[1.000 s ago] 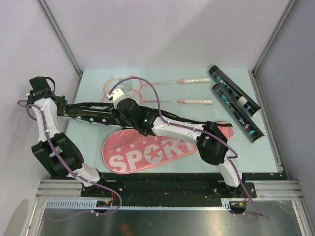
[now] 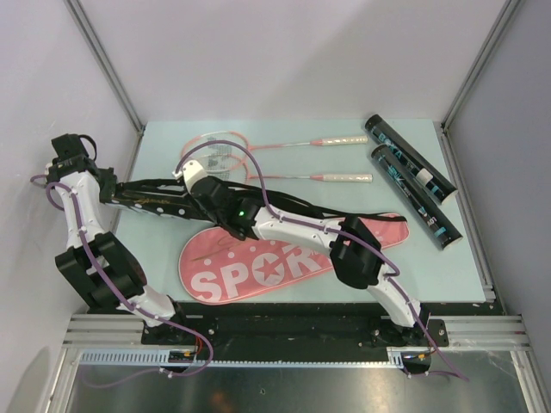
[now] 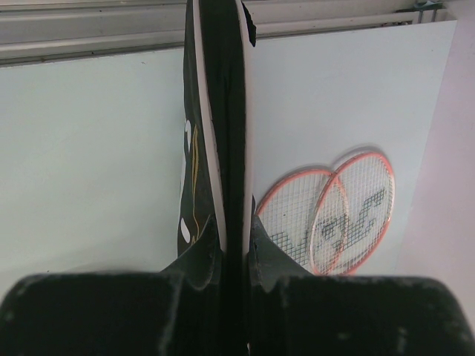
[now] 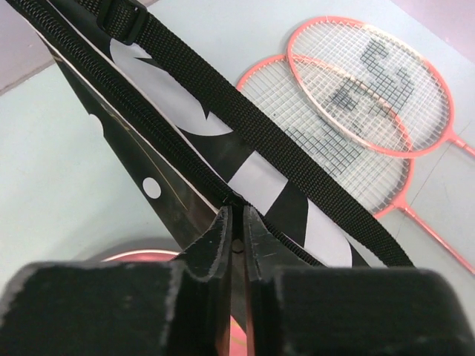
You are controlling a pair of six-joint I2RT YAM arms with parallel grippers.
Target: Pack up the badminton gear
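Note:
A long black-and-white racket bag with a coral "SPORT" panel (image 2: 258,267) lies across the table, its zip side facing up the view. At the far left, my left gripper (image 2: 108,185) is shut on the bag's end; in the left wrist view the black bag edge (image 3: 226,111) runs between its fingers. My right gripper is at the zip (image 4: 159,122), its fingertips close together around a small dark part that looks like the slider. Whether they grip it cannot be told. Two coral rackets (image 4: 371,81) overlap behind the bag.
Both racket handles (image 2: 344,140) point right across the back of the table. Two black shuttlecock tubes (image 2: 417,196) lie slanted at the right. A black strap (image 4: 245,119) runs beside the zip. The table between the handles and the tubes is bare.
My right gripper has shifted a little to the left along the bag's top edge, its arm following. The left arm, rackets and tubes look unmoved.

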